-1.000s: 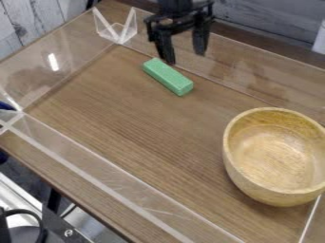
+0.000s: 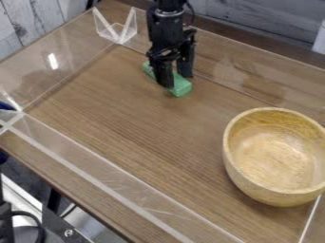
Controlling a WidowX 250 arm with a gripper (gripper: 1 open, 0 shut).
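Note:
The black gripper [image 2: 170, 59] is at the top middle of the camera view, lowered over a green block [image 2: 180, 84] on the wooden table [image 2: 114, 142]. Its fingers hide part of the block; whether they touch it or are closed on it I cannot tell.
A large light wooden bowl [image 2: 273, 152] sits at the right. A clear plastic object [image 2: 117, 28] lies at the upper left near the table edge. The left and middle of the table are otherwise bare. Black cables are at the lower left corner.
The gripper has come down and toward the front from above and behind the block, and now covers part of it. The block appears in about the same place.

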